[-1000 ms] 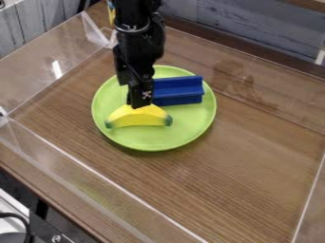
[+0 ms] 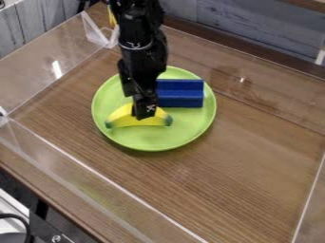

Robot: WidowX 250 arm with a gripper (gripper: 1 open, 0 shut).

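Note:
My black gripper point(image 2: 139, 103) is open, lowered over a yellow banana point(image 2: 131, 119) with its fingers at the banana's top; whether they touch it is hard to tell. The banana lies in the front part of a round green plate point(image 2: 169, 137). A blue block point(image 2: 181, 93) rests on the plate's right side, behind the banana and beside the gripper. The arm hides part of the plate's back left.
The wooden table point(image 2: 241, 180) has free room to the right and in front of the plate. A clear plastic edge runs along the left side, and a pale panelled wall stands at the back.
The gripper has moved down toward the banana on the plate. The block has turned and shifted slightly toward the front; the banana and plate show no clear movement.

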